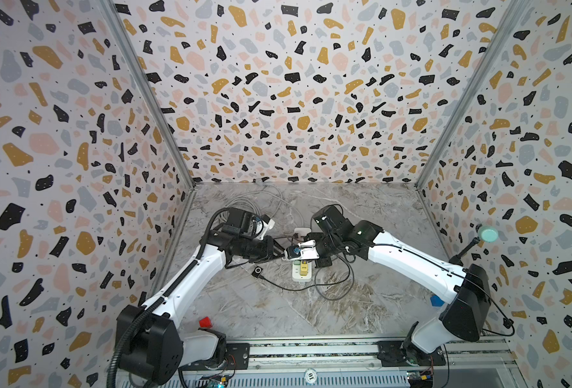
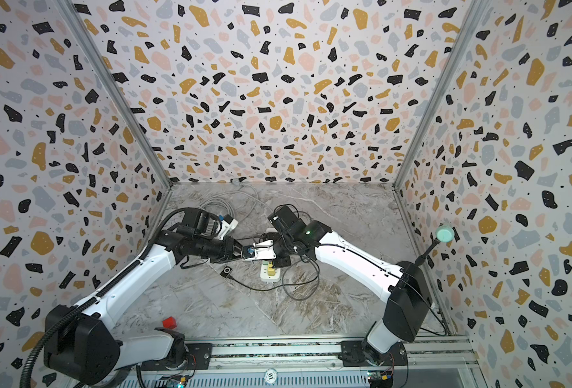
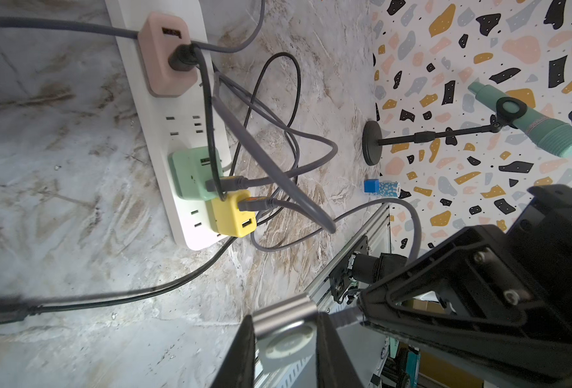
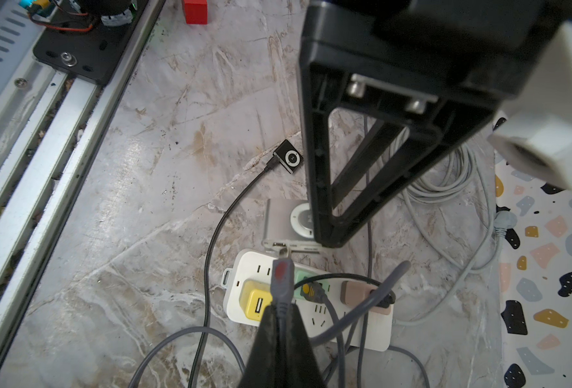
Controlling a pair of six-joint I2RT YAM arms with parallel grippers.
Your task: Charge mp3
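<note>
The silver mp3 player (image 4: 279, 220) is held in the air above the power strip (image 3: 143, 116), between the fingers of my left gripper. My right gripper is shut on a grey cable plug (image 4: 282, 278), whose tip is at the port end of the player; whether it is inserted is unclear. The strip carries pink (image 3: 163, 71), green (image 3: 189, 168) and yellow (image 3: 227, 223) USB adapters. A black mp3 player (image 4: 289, 155) lies left of the strip in the top views, with a cable attached.
Loose cables surround the strip, and a coil (image 4: 441, 187) lies behind my left arm. A red block (image 1: 204, 321) sits near the front left and a blue object (image 1: 436, 299) at the right. The front table surface (image 1: 279, 310) is mostly clear.
</note>
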